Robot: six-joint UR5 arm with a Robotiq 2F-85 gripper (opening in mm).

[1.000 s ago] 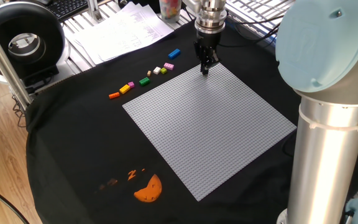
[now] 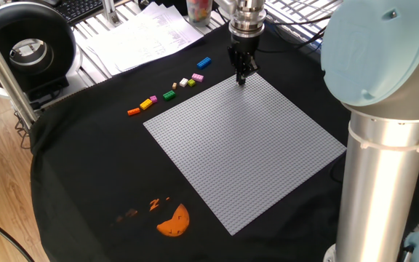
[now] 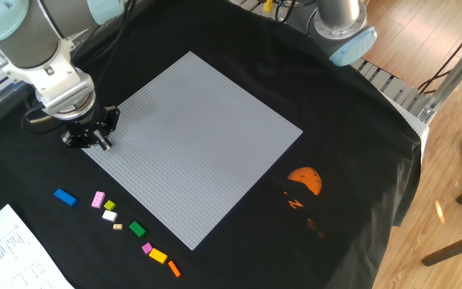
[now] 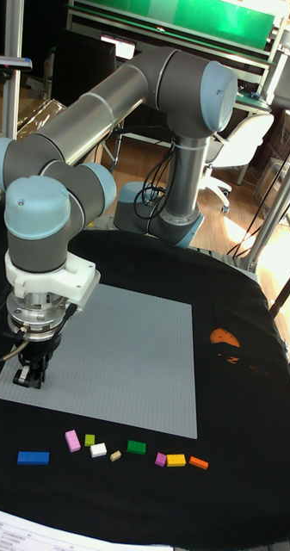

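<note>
My gripper [image 2: 241, 80] points down at one corner of the grey baseplate [image 2: 242, 153], low over its surface. In the second exterior view the gripper [image 3: 104, 145] sits by the plate's left corner, with small pale bits at its tips. Whether its fingers are apart or together is too small to make out. A row of loose bricks lies on the black cloth along the plate's edge: a blue brick [image 3: 66, 197], a pink brick [image 3: 98, 199], a white brick [image 3: 110, 216], a green brick [image 3: 137, 229], a yellow brick [image 3: 158, 256] and an orange brick [image 3: 174, 269].
Small lime [image 4: 89, 440], tan [image 4: 115, 455] and purple [image 4: 160, 459] bricks lie in the same row. Paper sheets [image 2: 144, 40] lie beyond the bricks. The visible plate is bare. An orange print [image 2: 174, 220] marks the otherwise clear cloth.
The gripper has shifted very slightly to the right in the first exterior view. Bricks and plate stay where they were.
</note>
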